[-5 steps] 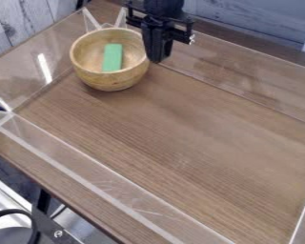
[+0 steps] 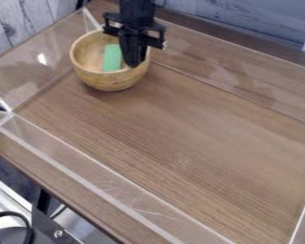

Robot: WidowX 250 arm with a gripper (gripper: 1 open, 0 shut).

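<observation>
A round wooden bowl (image 2: 107, 81) sits on the table near the back left, with a green block (image 2: 111, 57) inside it toward the middle. My black gripper (image 2: 133, 59) reaches down from the top of the view into the right part of the bowl, just right of the green block. Its fingertips are small and dark, and nothing shows held between them; it looks shut.
The wooden table (image 2: 193, 152) is clear to the right and front. White panelled walls stand at the back left and back right. Clear plastic panels run along the table's left and front edges, and a dark cable hangs at the lower left.
My gripper has moved left from beyond the bowl's right rim to over the bowl's inside, beside the green block. The bowl and block look about the same.
</observation>
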